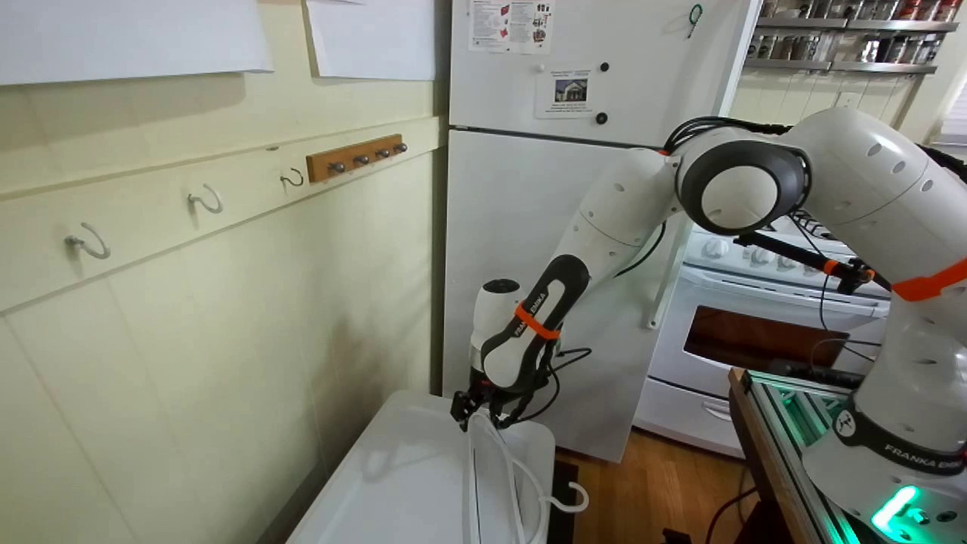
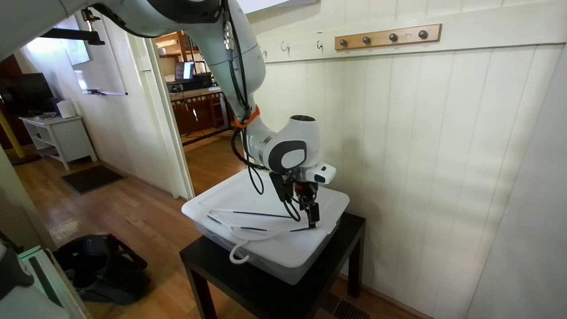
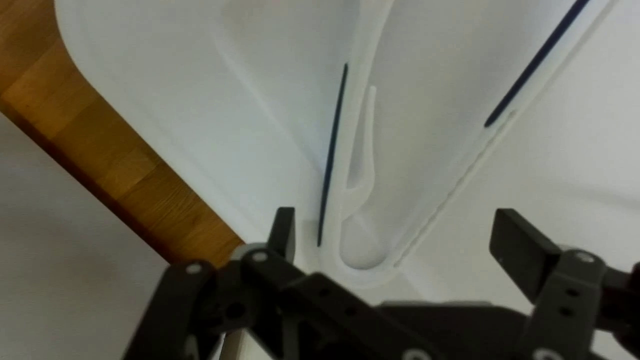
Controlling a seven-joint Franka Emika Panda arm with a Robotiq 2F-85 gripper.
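A white clothes hanger (image 1: 509,467) with dark strips along its bars lies on the white lid of a plastic bin (image 2: 287,252). Its hook (image 2: 238,256) sticks out past the lid's near edge. My gripper (image 1: 484,418) is low over the lid at the hanger's far end. In the wrist view the gripper stands open, its dark fingers (image 3: 282,234) wide apart. The rounded corner of the hanger (image 3: 360,277) shows in the gap between them, nearer the left finger. Whether either finger touches the hanger I cannot tell.
The bin stands on a small black table (image 2: 212,271) beside the pale panelled wall. Several metal hooks (image 1: 207,199) and a wooden peg rail (image 1: 356,158) are fixed higher on that wall. A white fridge (image 1: 535,208) rises close behind the arm.
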